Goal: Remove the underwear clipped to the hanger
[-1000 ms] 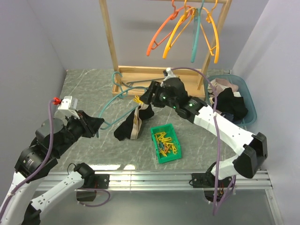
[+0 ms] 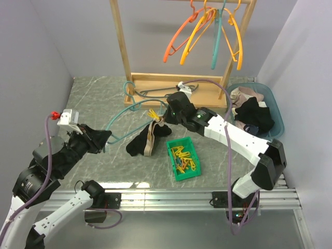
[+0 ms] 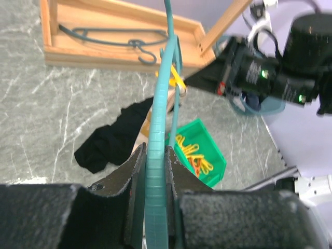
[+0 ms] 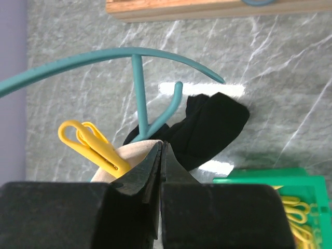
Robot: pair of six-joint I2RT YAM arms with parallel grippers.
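A teal hanger (image 3: 158, 124) runs upward from my left gripper (image 2: 109, 137), which is shut on one end of it. From the hanger's other end hangs black underwear (image 4: 212, 124) with a beige waistband (image 4: 136, 151). A yellow clip (image 4: 96, 150) grips that band near the hanger's end. My right gripper is shut, its tips against the edge of the band close to the clip. Whether any cloth is pinched between them cannot be seen. In the top view, the right gripper (image 2: 167, 118) stands just right of the clip.
A green basket (image 2: 172, 163) of yellow clips stands just below the underwear. Behind lies a wooden rack base (image 2: 150, 78) with a grey-blue hanger on it. A blue-grey tub (image 2: 277, 114) of clothes stands at right. Orange, yellow and teal hangers (image 2: 216, 44) hang overhead.
My right gripper has come down from above the clip to the waistband beside it, its arm shifting about. The left gripper and hanger have moved slightly left; the underwear stays almost in place.
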